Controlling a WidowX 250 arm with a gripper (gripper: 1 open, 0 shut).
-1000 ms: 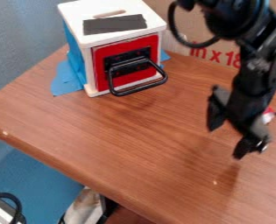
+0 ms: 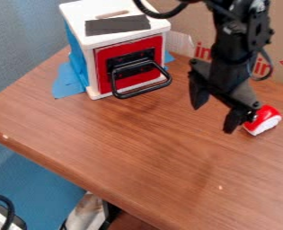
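My black gripper (image 2: pixel 213 108) hangs over the right part of the wooden table, its fingers spread apart with nothing visible between them. Just beside it at the right lies a red-and-white toy piece of sushi, partly behind the gripper. At the back left stands a white toy oven (image 2: pixel 127 30) with a red door and black handle.
A blue sheet (image 2: pixel 66 84) lies under the oven. The wooden table (image 2: pixel 113 157) is clear in the middle and front. A cardboard wall (image 2: pixel 191 27) closes the back; the table's left edge drops to blue flooring.
My gripper has moved back and up in the view, uncovering more of the red-and-white toy piece of sushi. The oven has not moved.
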